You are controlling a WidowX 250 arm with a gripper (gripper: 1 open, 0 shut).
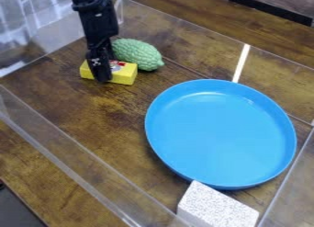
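Observation:
The black gripper [103, 62] reaches down from the top left onto a yellow box [120, 73] with a small printed patch. Its fingertips are at the box's left part; whether they are closed on it is too small to tell. A green bumpy toy [138, 53], like a vegetable, lies just behind and right of the box.
A large blue plate [218, 130] fills the right middle of the wooden surface. A white speckled block [218, 206] sits at the front right. Clear walls border the left and front. The left middle of the surface is free.

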